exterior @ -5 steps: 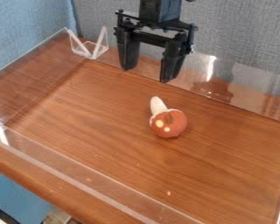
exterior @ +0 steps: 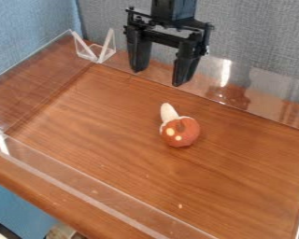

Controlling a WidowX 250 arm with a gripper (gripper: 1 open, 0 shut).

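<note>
A black gripper (exterior: pixel 163 58) hangs at the top centre, above the back of the wooden surface, its two fingers spread apart with nothing between them. Below it and a little to the right, a small red toy mushroom (exterior: pixel 179 133) with pale spots and a white stem lies on its side on the wooden surface (exterior: pixel 115 168), apart from the gripper.
A clear plastic bracket (exterior: pixel 96 51) stands in the back left corner. Clear low walls edge the surface along the back and front. The rest of the surface is clear. Blue floor shows at the lower left.
</note>
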